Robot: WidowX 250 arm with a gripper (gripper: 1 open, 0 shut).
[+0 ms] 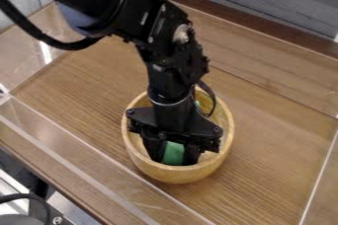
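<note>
My black gripper [173,146] reaches down into a pale yellow bowl [183,173] near the middle of the wooden table. Low between its fingers is a green object [173,154], mostly hidden by the gripper, which is shut on it. The wrist and body of the gripper cover much of the bowl's back half.
Bare wooden tabletop [271,120] lies to the right and left of the bowl. A grey plank wall runs along the back. At the front left the table ends at an edge, with dark cables beyond it.
</note>
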